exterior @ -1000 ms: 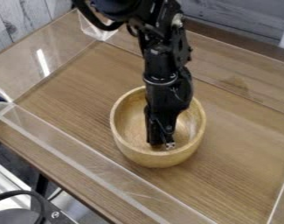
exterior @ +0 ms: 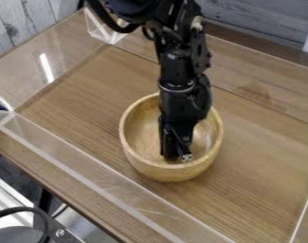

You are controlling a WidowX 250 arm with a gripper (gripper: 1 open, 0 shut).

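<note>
A light tan round bowl (exterior: 139, 140) sits on the wooden table (exterior: 81, 104) near the middle of the view. My black gripper (exterior: 180, 154) reaches down from the top into the bowl, its lower end over the bowl's floor. It looks shut. Whatever lies under or between its fingertips is hidden or too dark to tell.
Clear strips run along the table's left and front edges. A dark round object (exterior: 14, 233) with a cable is at the bottom left, off the tabletop. A pale wall (exterior: 273, 19) stands at the back. The table is bare around the bowl.
</note>
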